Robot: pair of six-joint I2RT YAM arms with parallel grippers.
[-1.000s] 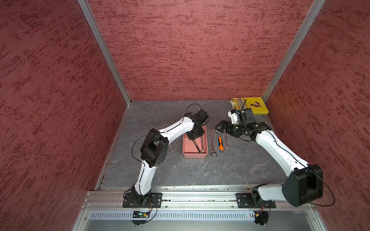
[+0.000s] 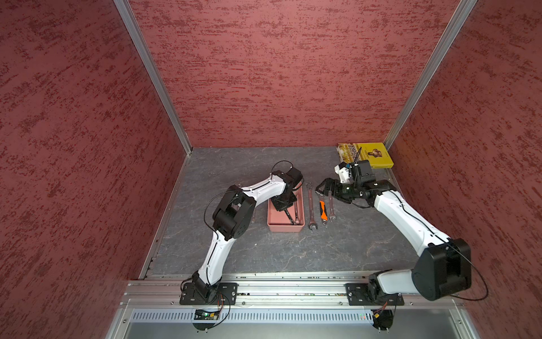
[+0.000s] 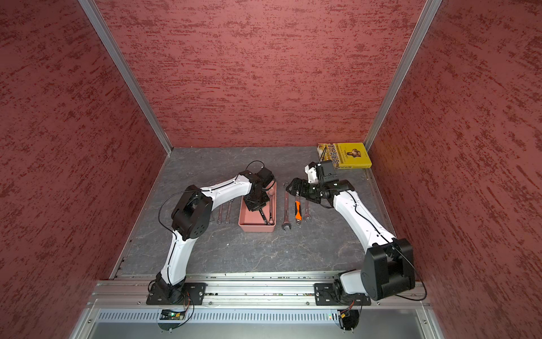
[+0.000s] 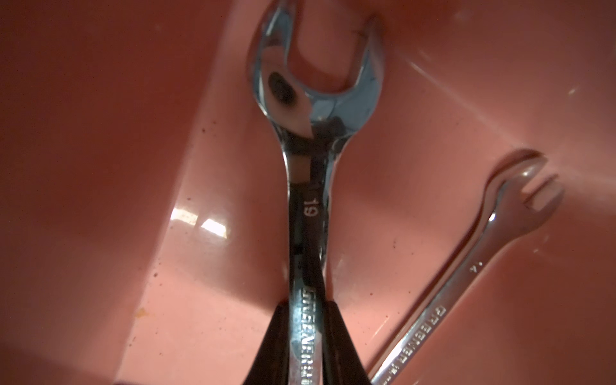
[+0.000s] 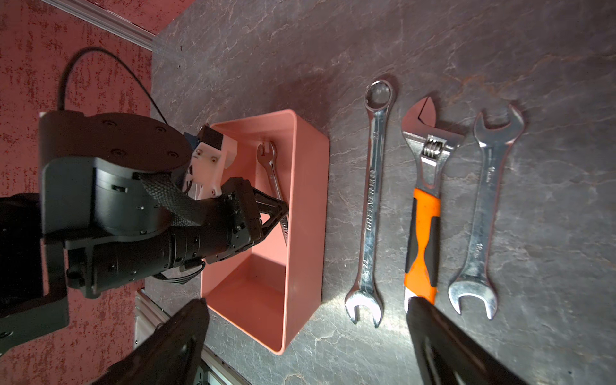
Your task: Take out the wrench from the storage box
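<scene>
In the pink storage box (image 5: 306, 211) lie two chrome wrenches. The larger wrench (image 4: 308, 199), marked 19, runs up the middle of the left wrist view. My left gripper is down inside the box with a finger close on each side of that wrench's handle; whether the pads press on it cannot be told. The smaller wrench (image 4: 474, 263), marked 14, lies to the right, on the box floor. My right gripper stands open and empty above the table, to the right of the box.
A long wrench (image 5: 372, 205), an adjustable wrench with an orange handle (image 5: 423, 243) and a shorter wrench (image 5: 485, 211) lie in a row right of the box. A yellow book (image 2: 372, 155) sits at the back right. Front table area is clear.
Over the last second my left gripper has come lower into the box. My right arm has barely moved. The loose tools have stayed put.
</scene>
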